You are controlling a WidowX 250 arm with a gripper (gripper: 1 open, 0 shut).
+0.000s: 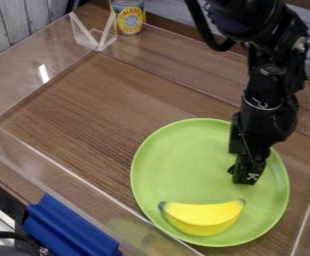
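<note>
My black gripper [246,158] reaches down from the top right over the back right part of a green plate [171,168], its fingers low above or at the plate's surface with nothing visible between them. A yellow banana [202,217] lies on the front of the plate, apart from the gripper, which is open.
A blue object [67,230] sits at the lower left outside the clear walls. A can [126,16] stands at the back. The wooden surface [84,125] left of the plate is clear.
</note>
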